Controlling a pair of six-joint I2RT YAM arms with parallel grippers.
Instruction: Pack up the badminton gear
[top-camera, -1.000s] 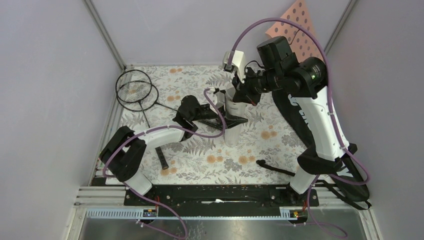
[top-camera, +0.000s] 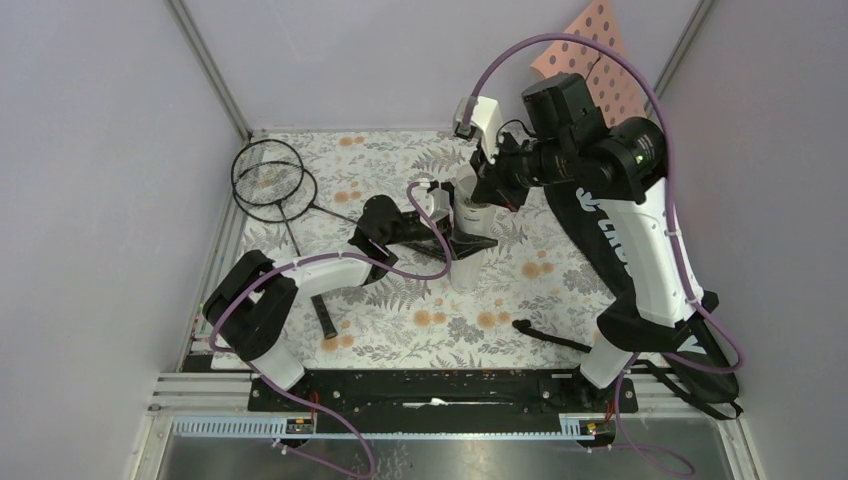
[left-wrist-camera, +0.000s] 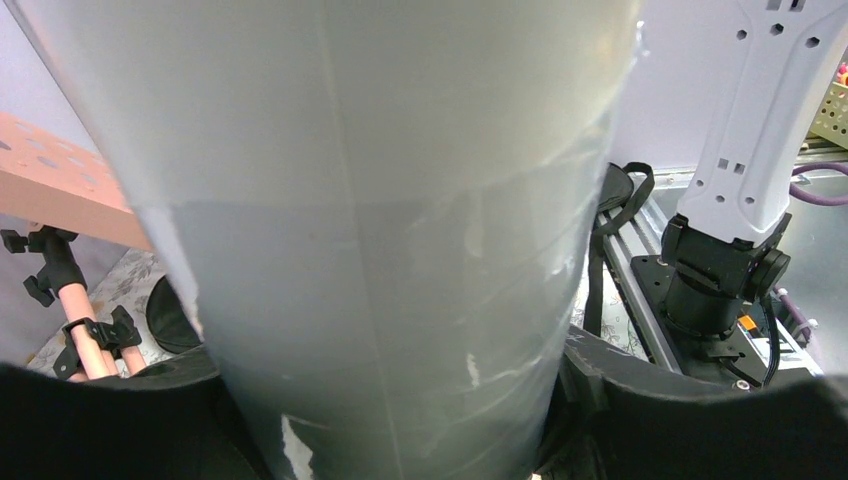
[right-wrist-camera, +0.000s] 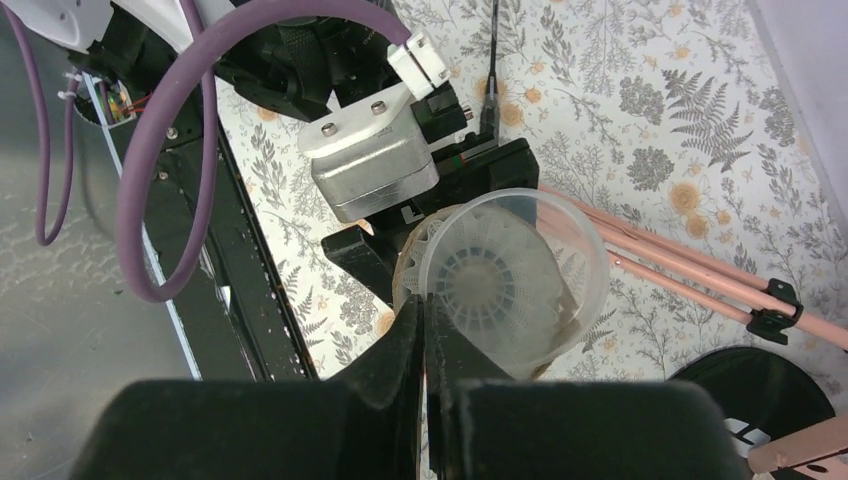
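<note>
A pale translucent tube (top-camera: 466, 272) stands near the middle of the table. My left gripper (top-camera: 472, 241) reaches it from the left and is shut on it, a finger (left-wrist-camera: 185, 370) touching each side. From above, the tube's open round mouth (right-wrist-camera: 590, 265) shows a shuttlecock skirt (right-wrist-camera: 478, 288) inside. My right gripper is shut, with the rim of a clear plastic lid between its fingers, tips at the tube's rim. Two rackets (top-camera: 268, 182) lie at the left; one dark handle (top-camera: 323, 316) points toward the front. A black bag (top-camera: 590, 230) with white lettering lies at the right, partly hidden by my right arm.
Behind the right arm stands a pink perforated panel (top-camera: 607, 55) on pink legs (right-wrist-camera: 700, 262). A black strap or stick (top-camera: 550, 337) lies front right. Floral table surface (top-camera: 500, 290) is clear in front of the tube.
The right arm has shifted slightly to the right over the tube's mouth. My left gripper and the tube's upper part have moved a little right and toward the front.
</note>
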